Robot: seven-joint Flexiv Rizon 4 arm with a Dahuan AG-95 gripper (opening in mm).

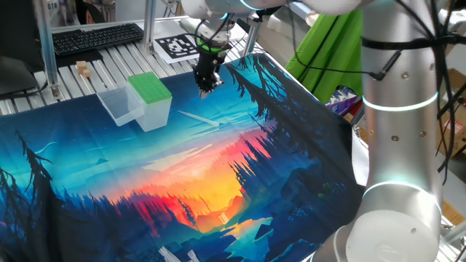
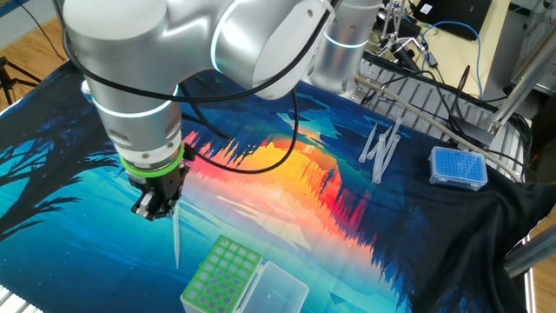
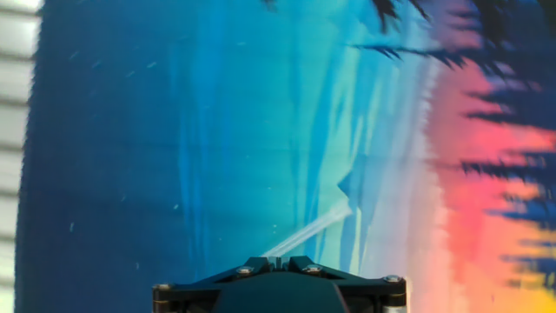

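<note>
A slim, translucent white tube [image 1: 198,118] lies on the printed cloth, with a clear gap between it and my gripper in exterior view 1. My gripper [image 1: 202,94] hangs over the far part of the cloth, beyond the tube. Exterior view 2 has the tube [image 2: 176,239] just beside and below the dark gripper [image 2: 143,211]. From the wrist, the tube [image 3: 314,230] slants up and right from behind the fingertips. The gripper looks shut there, its tips close together and nothing clear between them.
A white box with a green perforated top [image 2: 224,269] stands near the gripper, its clear lid or tray [image 2: 276,291] alongside. Several similar tubes [image 2: 382,152] and a blue rack [image 2: 458,167] lie across the cloth. The cloth's middle is free.
</note>
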